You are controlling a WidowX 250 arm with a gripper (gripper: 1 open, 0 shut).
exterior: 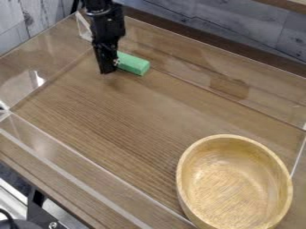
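Note:
The black gripper point(106, 59) stands at the back left of the wooden table, reaching down low at the near left side of a green block point(131, 64). The block lies on the table, partly behind the gripper. Whether the fingers are open or shut is too small to tell.
A large pale yellow bowl point(234, 190) sits at the front right. The middle of the wooden table point(138, 134) is clear. Walls border the table at the back and back left.

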